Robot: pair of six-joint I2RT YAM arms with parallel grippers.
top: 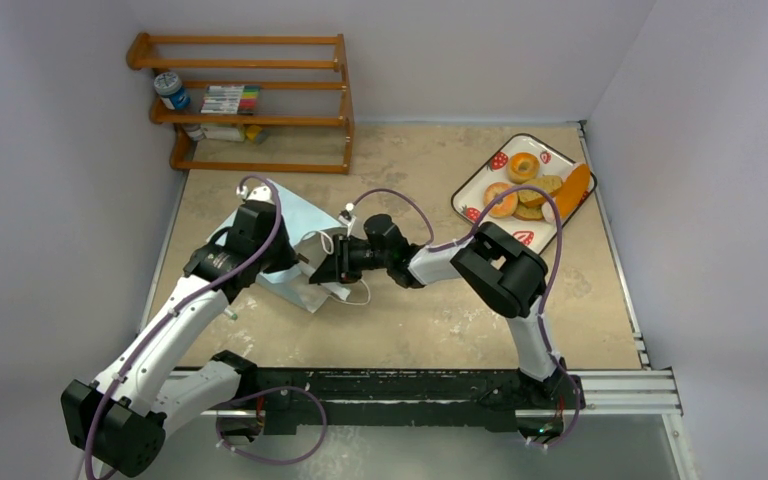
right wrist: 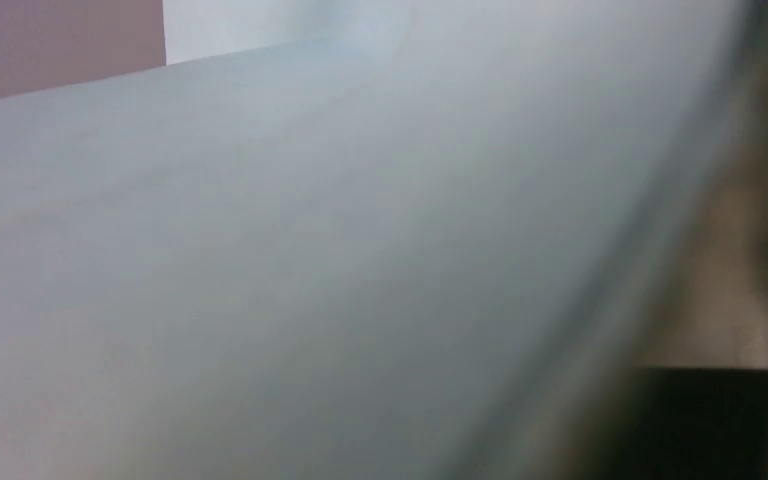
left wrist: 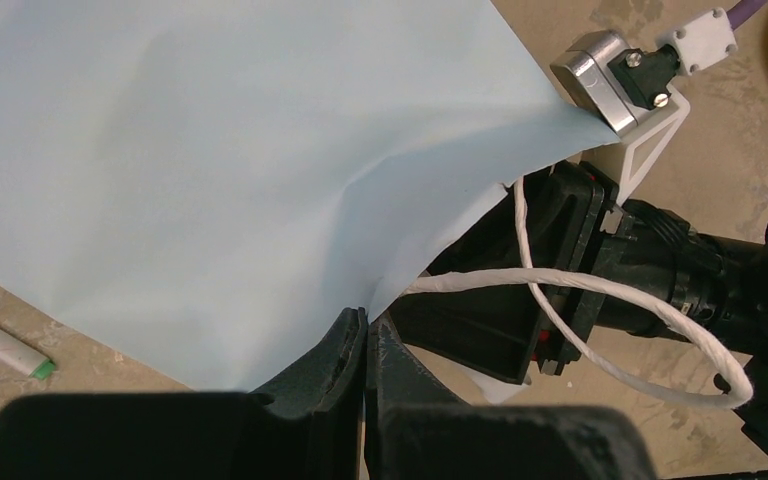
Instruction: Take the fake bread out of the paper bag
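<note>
The pale blue paper bag (top: 305, 212) lies on its side on the table, its mouth towards the right arm and its white rope handles (left wrist: 600, 285) sticking out. At the mouth's rim, my left gripper is shut on the bag's paper edge (left wrist: 392, 285). My right gripper (top: 318, 274) reaches into the mouth from the right. Its fingertips are hidden in the left wrist view, so how far its fingers stand apart does not show. Blurred pale paper (right wrist: 310, 240) fills most of the right wrist view. No bread can be seen inside the bag.
A strawberry-print tray (top: 472, 196) at the back right holds several pieces of fake bread (top: 522, 167). The wooden rack (top: 250, 120) stands at the back left. A green-tipped marker (left wrist: 5, 340) lies beside the bag. Table front centre is clear.
</note>
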